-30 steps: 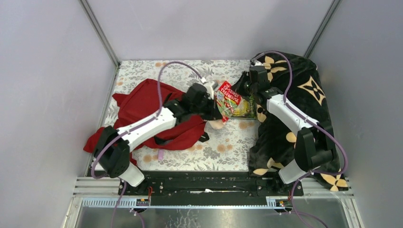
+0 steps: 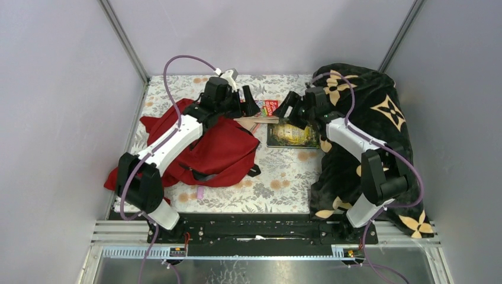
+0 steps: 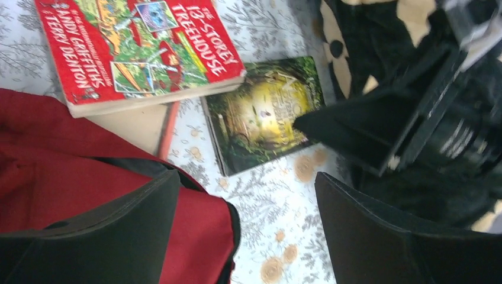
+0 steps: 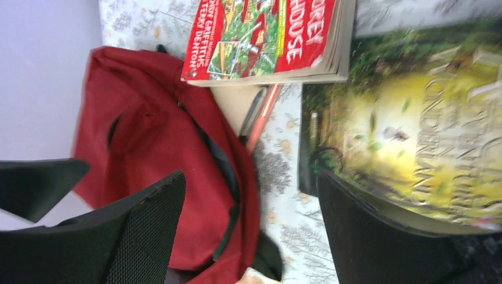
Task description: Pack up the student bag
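Observation:
The red bag point(image 2: 213, 160) lies unzipped on the left, with a pencil point(image 3: 168, 130) and a pale flat item beside its edge, partly under the red Treehouse book point(image 3: 142, 53). A dark green-and-yellow book point(image 2: 293, 136) lies to the right of these. My left gripper point(image 2: 247, 100) stands open above the red book's left part and the bag's edge. My right gripper point(image 2: 287, 106) is open over the books, to the right of the left one. Neither has anything between its fingers.
A black blanket with beige flowers point(image 2: 385, 154) covers the right side. The patterned surface point(image 2: 278, 189) is clear at the front middle. A small pink item point(image 2: 200, 193) lies by the bag's front.
The red book now lies farther back, turned. My left gripper has moved back and left from the green book; my right gripper has shifted in position near the books.

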